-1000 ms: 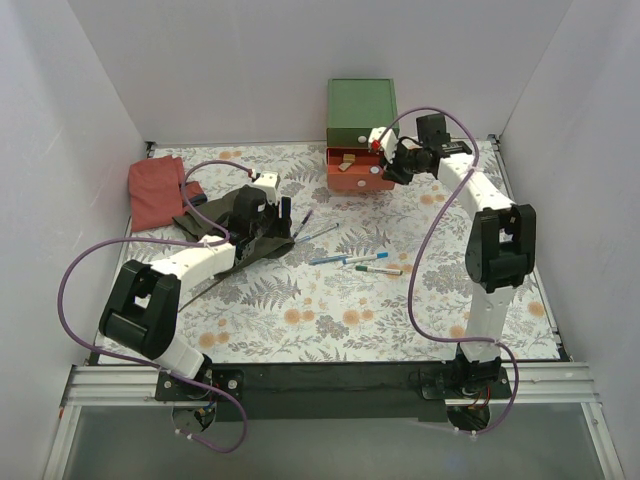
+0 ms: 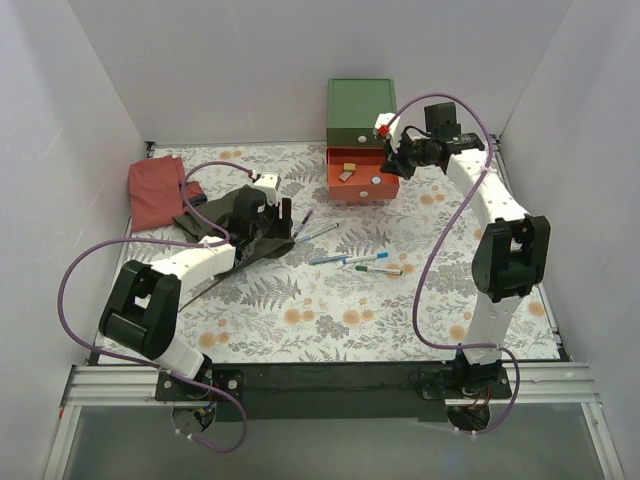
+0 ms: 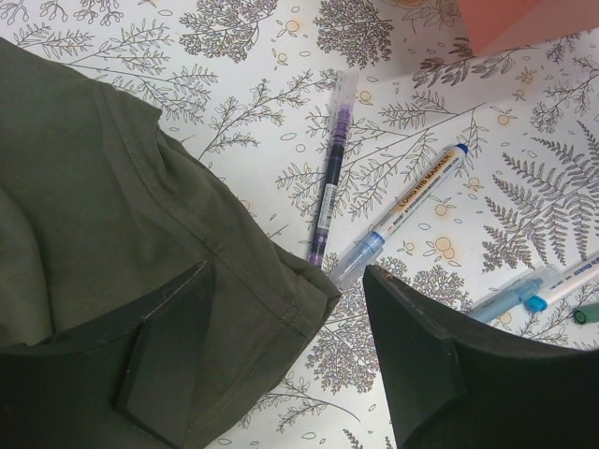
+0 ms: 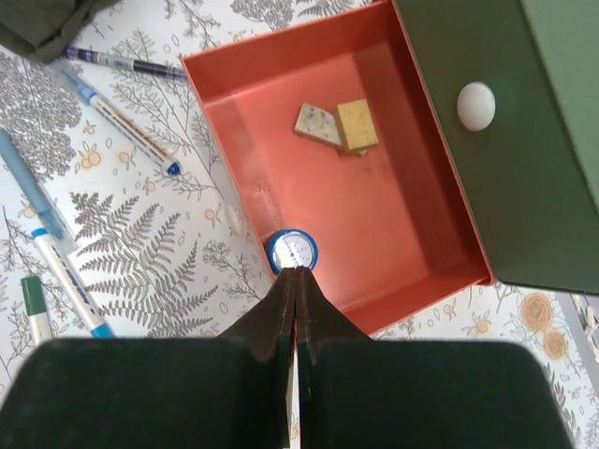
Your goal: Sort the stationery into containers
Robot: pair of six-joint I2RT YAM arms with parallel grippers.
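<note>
The green cabinet (image 2: 361, 108) stands at the back with its red drawer (image 2: 335, 172) pulled out. A grey-white block (image 4: 318, 123), a yellow block (image 4: 357, 125) and a round blue-rimmed white item (image 4: 293, 250) lie in the drawer. My right gripper is shut at the drawer's front right corner, nothing visible between its fingers; contact with the wall cannot be told. Part open and empty, my left gripper hangs over a dark green cloth (image 3: 178, 234). Beyond its fingers lie a purple pen (image 3: 332, 168) and a blue-capped marker (image 3: 412, 204).
A light-blue pen (image 2: 327, 260), a blue-and-white marker (image 2: 366, 257) and a green-capped marker (image 2: 379, 270) lie mid-table. A folded red cloth (image 2: 157, 192) is at the far left. The front of the patterned table is clear.
The drawer has slid further out toward the front, showing more of its inside. My right arm has shifted slightly, its gripper staying by the drawer's right end. The left arm looks still.
</note>
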